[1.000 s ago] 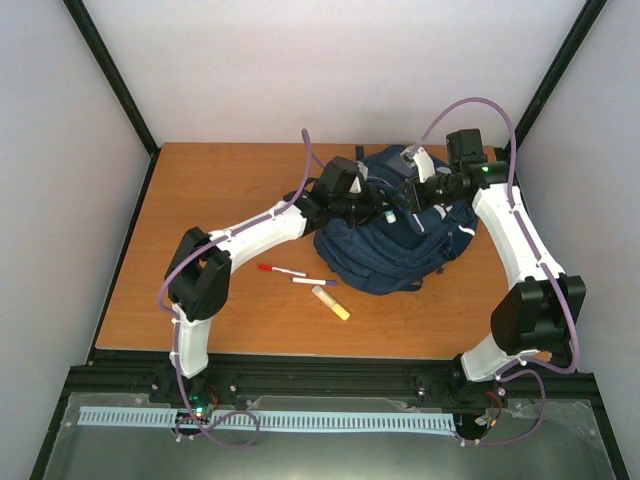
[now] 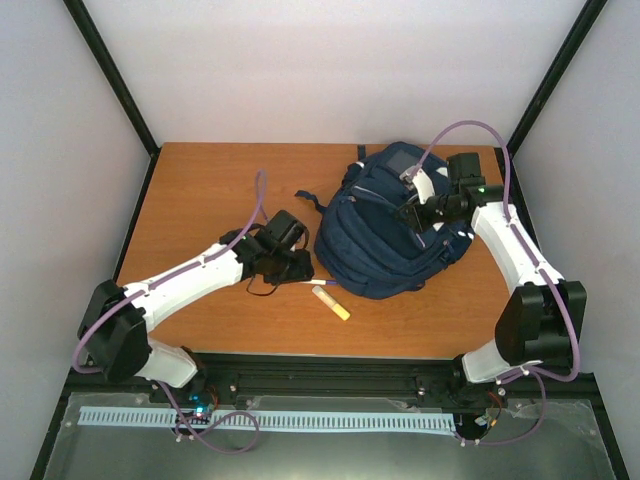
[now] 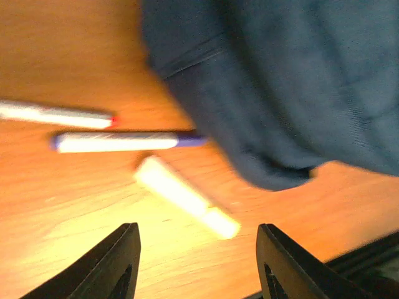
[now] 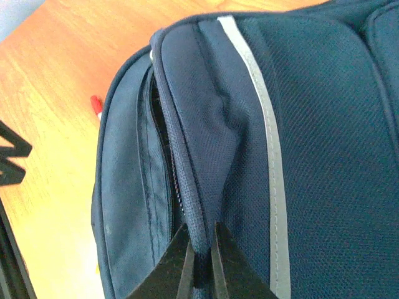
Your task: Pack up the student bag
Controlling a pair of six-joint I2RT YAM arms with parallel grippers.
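Note:
A navy backpack lies on the table's right half. My right gripper is shut on the fabric edge of its pocket opening. My left gripper hangs open over the table left of the bag, nothing between its fingers. Below it, in the left wrist view, lie a red-capped marker, a blue-capped marker and a yellow stick, blurred; the yellow stick also shows in the top view.
The wooden table is clear at the back left. Dark frame rails and walls bound the table.
My left gripper has moved from over the bag down-left toward the markers. The small teal item seen at the bag's opening earlier is out of sight. The right arm has shifted slightly.

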